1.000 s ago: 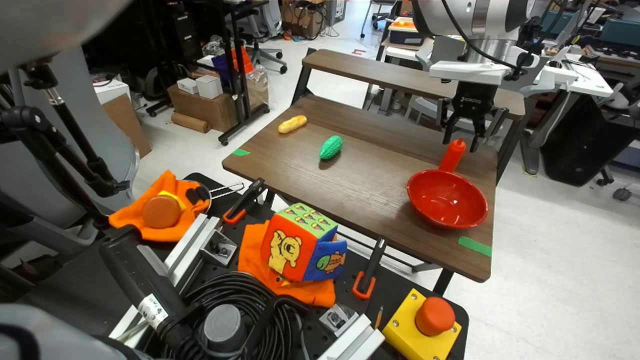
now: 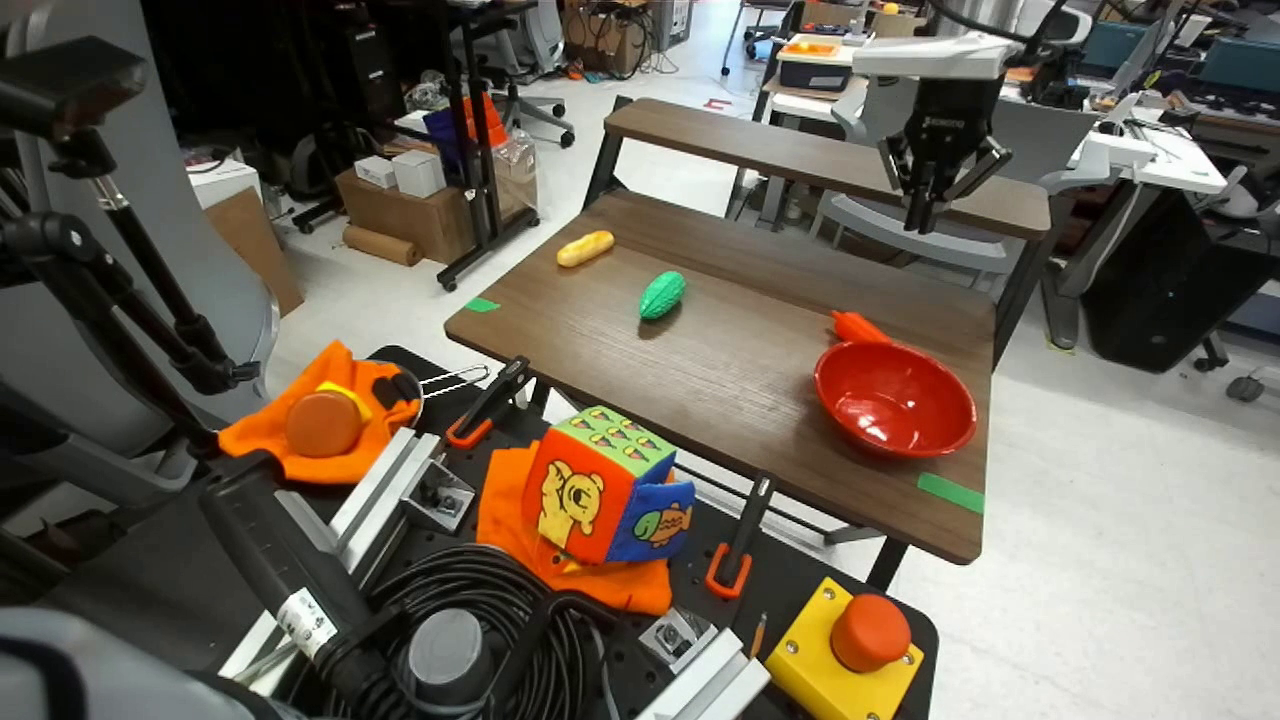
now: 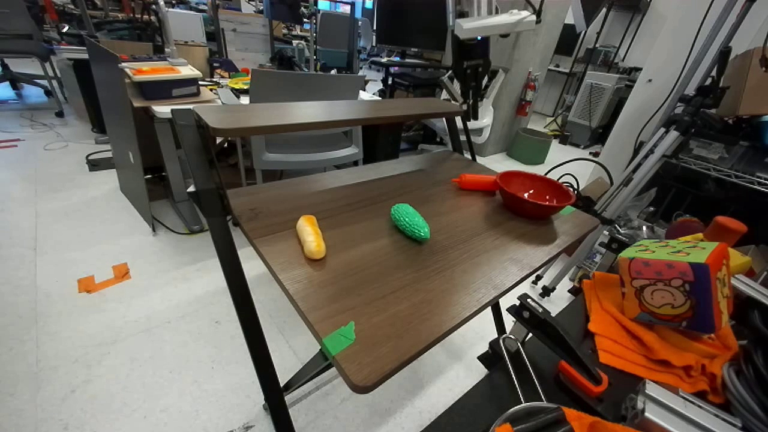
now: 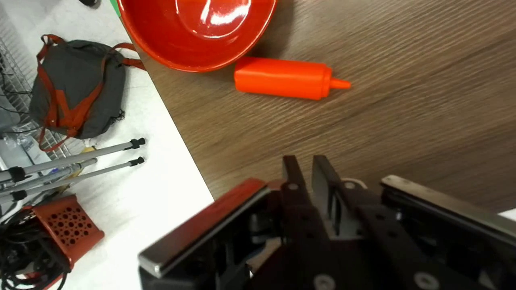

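The red squeeze bottle point(image 4: 283, 78) lies on its side on the brown table, right against the red bowl point(image 4: 208, 36) in the wrist view. Its thin nozzle points away from the bowl. In exterior view 1 only part of the bottle point(image 2: 859, 328) shows behind the bowl point(image 2: 895, 400). My gripper point(image 2: 921, 223) hangs above the table's far side, apart from the bottle. A narrow gap separates its fingertips in the wrist view, and nothing is held there. A green corn-like toy point(image 3: 410, 222) and a yellow bread-like toy point(image 3: 311, 237) rest farther along the table.
A raised shelf point(image 2: 828, 162) runs along the table's far side, close to my gripper. Green tape point(image 2: 951, 491) marks the table near the bowl. The middle of the tabletop point(image 2: 744, 348) is clear.
The bottle stood upright behind the bowl; now it lies on its side. My gripper has risen from around the bottle's top, and its fingers have come closer together.
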